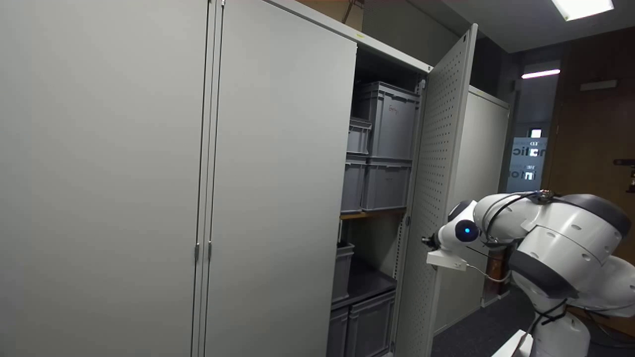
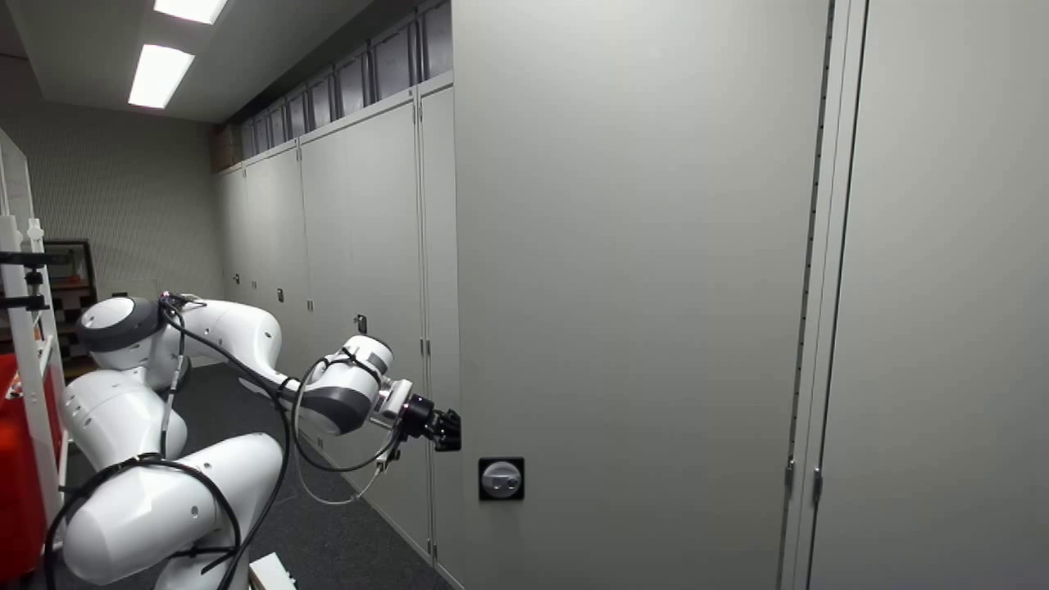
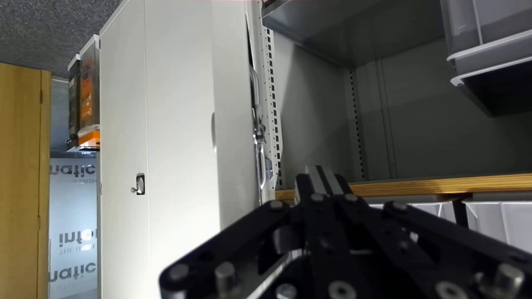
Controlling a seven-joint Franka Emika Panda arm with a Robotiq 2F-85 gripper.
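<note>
A tall grey cabinet has its right-hand door swung open, its perforated inner face turned toward the shelves. My gripper is in front of that inner face, low on the door; whether it touches the panel cannot be told. In the wrist view the gripper is shut with nothing visible between its fingers, the door's edge standing just left of it. Exterior view 2 shows the gripper partly hidden beside the open grey door panel.
Grey storage bins fill the shelves inside the cabinet, above and below a wooden-edged shelf. The neighbouring left door is closed. Another closed cabinet stands behind the open door.
</note>
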